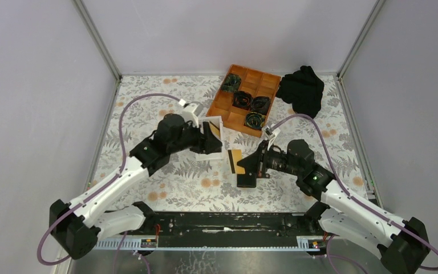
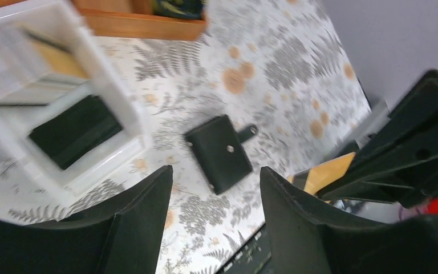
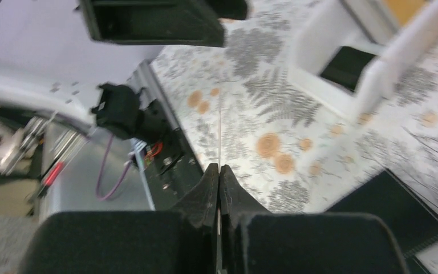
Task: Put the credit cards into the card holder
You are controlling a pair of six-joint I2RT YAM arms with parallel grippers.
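Observation:
A yellow card with a dark stripe (image 1: pixel 235 160) hangs in my right gripper, whose fingers are shut on it. The right wrist view shows this card edge-on as a thin line (image 3: pixel 219 134). The black card holder (image 1: pixel 246 181) lies on the table below the right gripper; the left wrist view shows it closed, snap strap (image 2: pixel 247 133) at its side. My left gripper stands open and empty, raised by the white box (image 1: pixel 200 157). Inside the box are yellow cards (image 2: pixel 63 60) and a dark flat patch (image 2: pixel 78 131).
Behind the box is an orange divided tray (image 1: pixel 268 85) with several dark coiled items. A black cloth (image 1: pixel 301 91) lies at the back right. Both grippers are close together; the front left of the patterned table (image 1: pixel 177 194) is clear.

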